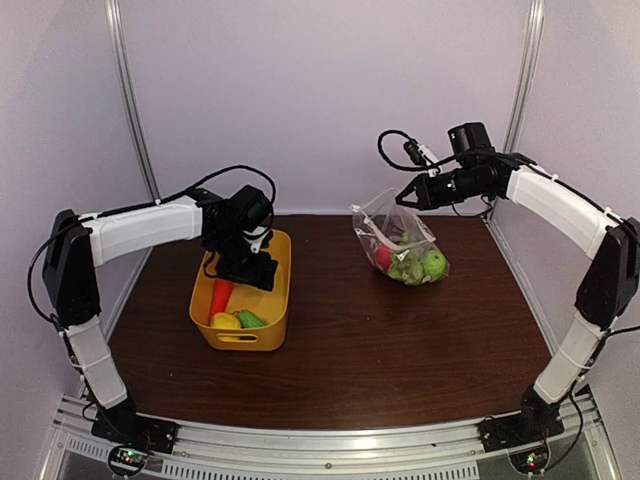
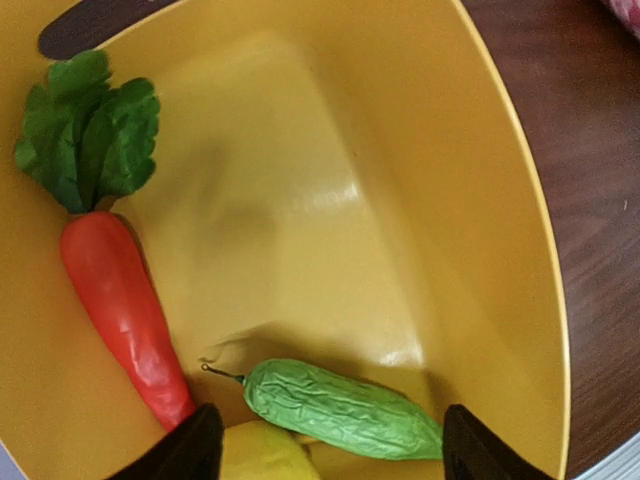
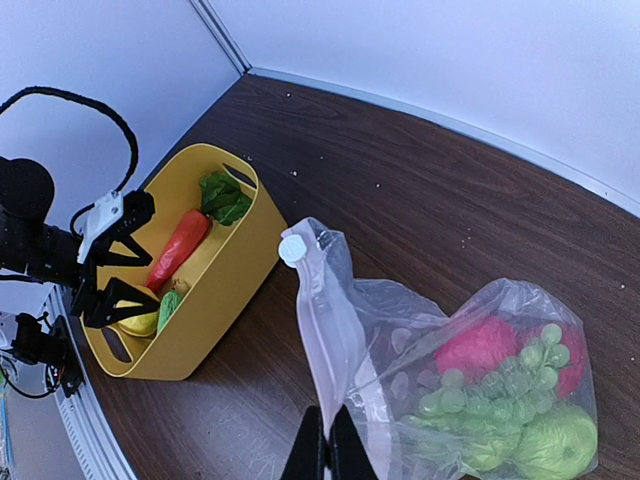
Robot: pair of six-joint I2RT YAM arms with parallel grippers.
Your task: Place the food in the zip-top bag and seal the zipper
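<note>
The clear zip bag (image 1: 375, 232) hangs on the right side with its mouth zip at the top; my right gripper is shut on its rim. Inside show a red-pink item (image 3: 478, 345), green grapes (image 3: 510, 385) and a round green vegetable (image 3: 555, 440). On the left, my left gripper (image 1: 262, 278) is over the yellow basket (image 1: 283, 310), fingers apart and empty. In the basket lie a red carrot (image 2: 115, 300) with green leaves (image 2: 90, 130), a green cucumber-like vegetable (image 2: 340, 410) and a yellow item (image 2: 265, 455), the last two nearest the left fingertips.
The basket's raised walls (image 2: 520, 200) surround the left gripper's area. The dark wooden table (image 1: 390, 360) is bare between basket and bag and along its front. Pale walls close off the back and sides.
</note>
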